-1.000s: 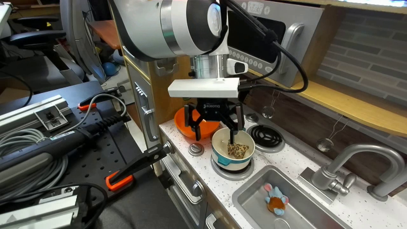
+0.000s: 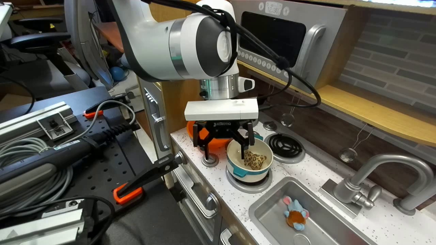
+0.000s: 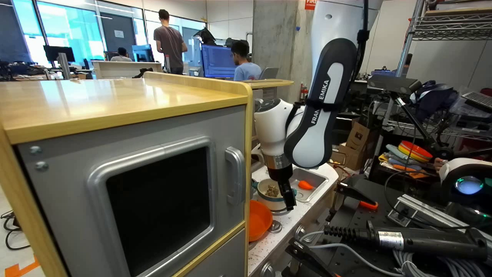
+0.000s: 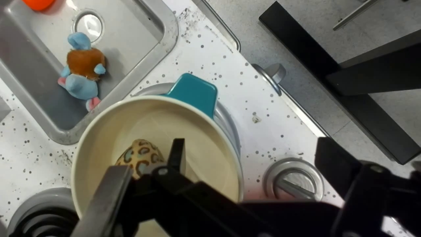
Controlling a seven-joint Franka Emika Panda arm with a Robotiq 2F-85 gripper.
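My gripper (image 2: 224, 157) points down with its fingers spread wide and nothing held between them. One finger hangs over the inside of a cream pot (image 2: 247, 175) with teal handles; the other is outside it, over the counter on the knob side. Inside the pot lies a leopard-print object (image 2: 255, 160), partly covered by a finger in the wrist view. A blue and brown plush toy (image 4: 84, 65) with pink ears lies in the grey sink (image 4: 158, 59). Whether a finger touches the pot wall cannot be made out.
An orange bowl (image 3: 260, 221) sits beside the pot, next to the cabinet. A black coil burner (image 2: 284, 145) is behind the pot. An orange object (image 3: 305, 185) rests in the sink. The faucet (image 2: 380, 167) and an overhead shelf (image 2: 368, 110) bound the back.
My gripper has come down and shifted slightly left in exterior view 1, its fingers still apart. The pot, leopard-print object and plush toy have stayed in place.
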